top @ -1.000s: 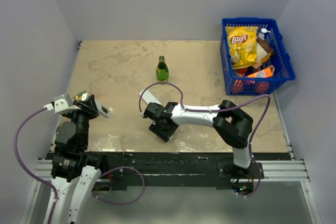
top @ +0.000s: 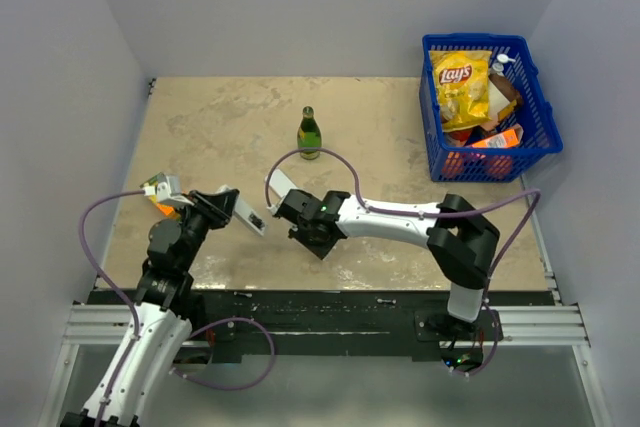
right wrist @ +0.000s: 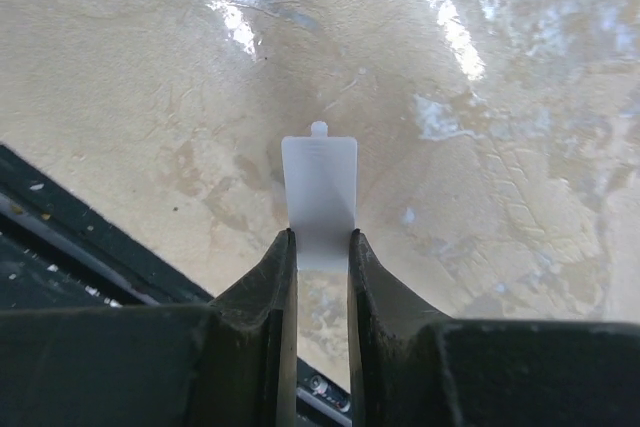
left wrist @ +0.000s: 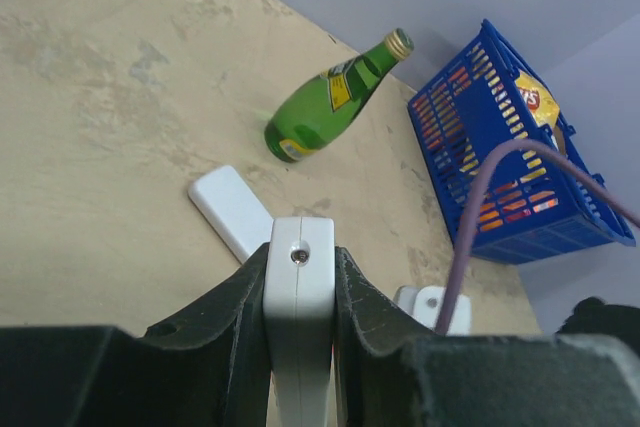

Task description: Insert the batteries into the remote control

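Note:
My left gripper [top: 228,202] is shut on a white remote [top: 250,217], held up at the left of the table; it stands upright between the fingers in the left wrist view [left wrist: 300,277]. A second white bar [top: 282,182] lies flat on the table near the middle, also seen beyond the held remote as a white bar [left wrist: 225,202]. My right gripper is low over the front middle, its fingertips at either side of a small flat white piece [right wrist: 319,187] with a tab; whether they grip it is unclear.
A green bottle [top: 309,137] stands at the back middle. A blue basket [top: 440,162] of snacks fills the back right. A yellow object [top: 158,187] lies at the left, partly hidden. The table's front edge [top: 250,297] is close to the right gripper.
My left gripper has moved to the right, carrying the remote toward the middle. The right arm has shifted slightly.

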